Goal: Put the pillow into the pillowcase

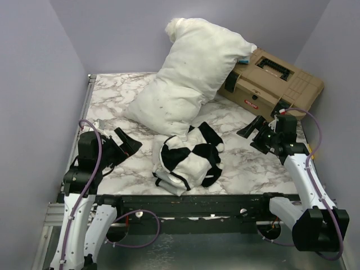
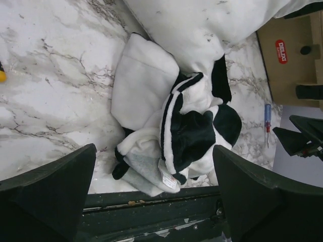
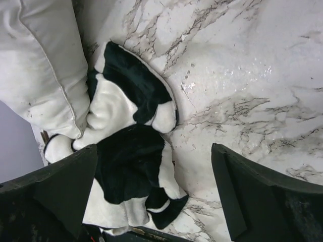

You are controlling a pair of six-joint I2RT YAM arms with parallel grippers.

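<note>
A crumpled black-and-white fleece pillowcase [image 1: 188, 163] lies on the marble table near the front centre, also filling the middle of the left wrist view [image 2: 192, 136] and the right wrist view [image 3: 128, 166]. The large white pillow [image 1: 185, 67] leans behind it, its lower corner touching the cloth. My left gripper [image 1: 126, 140] hangs open left of the pillowcase, nothing between its fingers. My right gripper [image 1: 253, 132] stands open to the right of it, also empty, with its fingers framing the cloth and bare tabletop in its wrist view.
A tan toolbox [image 1: 270, 84] sits at the back right behind my right gripper. A small screwdriver [image 2: 267, 118] lies right of the pillowcase. Bare marble [image 1: 112, 95] shows at the back left and on the right. Grey walls enclose the sides and back.
</note>
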